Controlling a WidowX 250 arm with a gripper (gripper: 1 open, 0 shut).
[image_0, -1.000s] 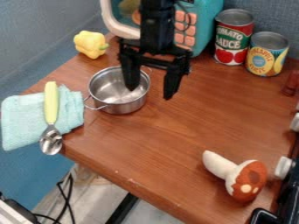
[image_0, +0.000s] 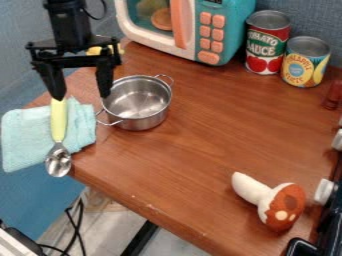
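Observation:
My black gripper (image_0: 75, 70) hangs at the upper left, open, with nothing visible between its fingers, above and beside a steel pot (image_0: 138, 105) with two side handles. Just below it, a spoon (image_0: 59, 150) with a pale yellow handle lies on a light blue towel (image_0: 27, 135) at the table's left edge. A yellow object at the back left is mostly hidden behind the arm.
A teal toy microwave (image_0: 187, 25), a tomato sauce can (image_0: 266, 45) and a second can (image_0: 306, 65) stand at the back. A toy mushroom (image_0: 274, 200) lies at the front right. The middle of the wooden table (image_0: 207, 140) is clear.
My gripper has moved left from over the pot's right side, past the pot, to above the spoon handle and towel. The objects on the table have not visibly moved.

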